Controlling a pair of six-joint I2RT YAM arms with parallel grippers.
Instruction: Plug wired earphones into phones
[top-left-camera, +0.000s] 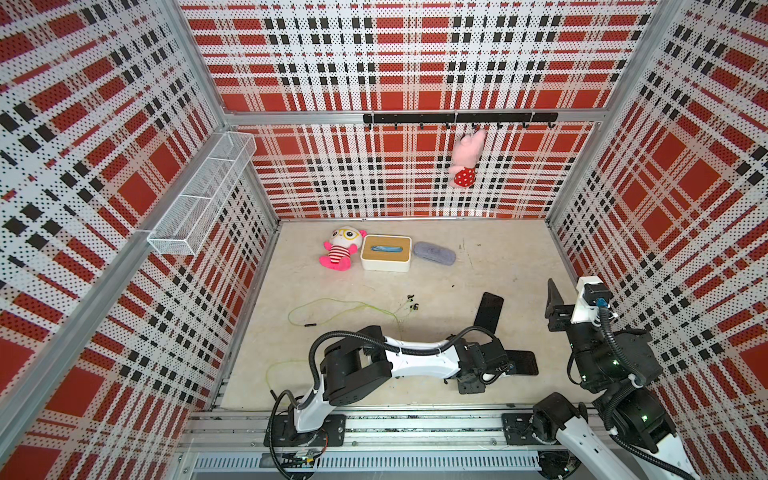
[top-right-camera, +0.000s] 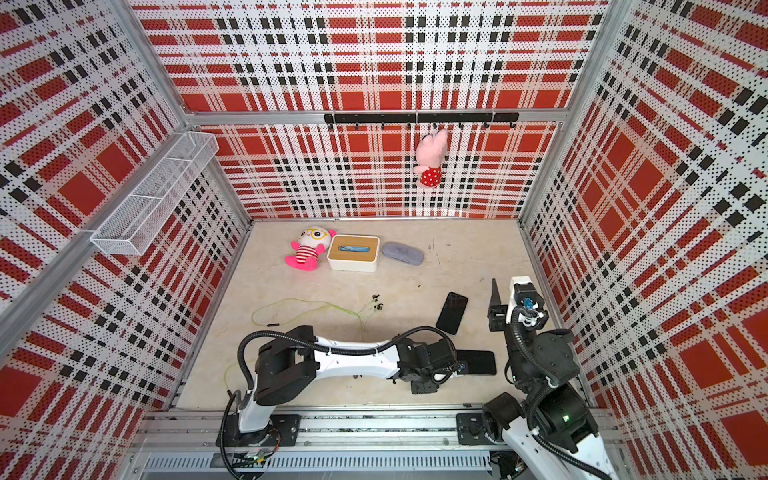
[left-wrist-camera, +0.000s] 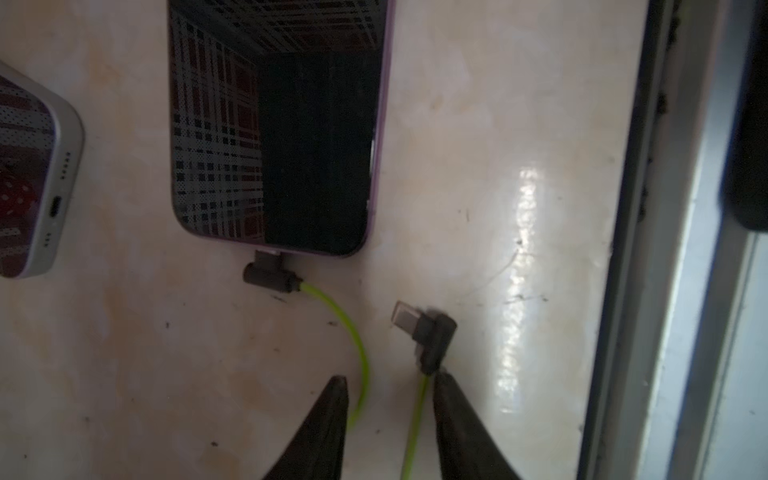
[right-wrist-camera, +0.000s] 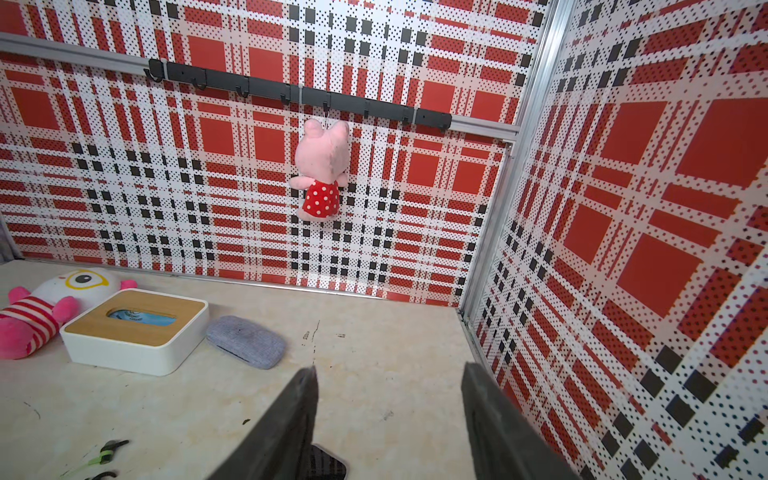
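Observation:
Two phones lie on the table: one phone (left-wrist-camera: 280, 144), purple-edged, by the left gripper, and a silver-edged phone (left-wrist-camera: 28, 176) at the left of the left wrist view. A black angled plug (left-wrist-camera: 272, 273) with a green cable sits against the bottom edge of the purple-edged phone, at its port. A second plug (left-wrist-camera: 432, 336) is loose, its metal tip clear of either phone. My left gripper has its fingers apart just behind the loose plug, with green cable showing between them. Well above the table, my right gripper is open and empty.
The green earphone cord (top-left-camera: 344, 301) and its earbuds (top-left-camera: 412, 304) lie loosely on the table's left side. At the back stand a plush doll (top-left-camera: 342, 248), a tissue box (top-left-camera: 387, 253) and a grey case (top-left-camera: 434, 253). Table centre is mostly clear.

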